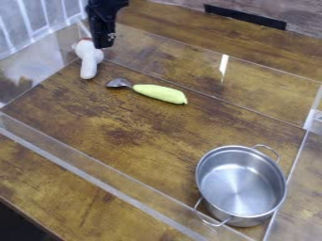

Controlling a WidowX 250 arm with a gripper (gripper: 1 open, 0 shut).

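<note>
My gripper [105,36] is at the top left, dark and raised, shut with nothing visible between its fingers. Just below and left of it a white elongated object [88,58] lies on the wooden table. A yellow-green corn-like object [161,93] lies near the middle, with a dark, spoon-like piece [120,83] at its left end. A steel pot [239,184] with two handles stands at the lower right, empty.
Clear panels [44,141] border the work area. The wooden table [126,141] is otherwise bare across its middle and lower left. A dark slot [246,14] sits at the back edge.
</note>
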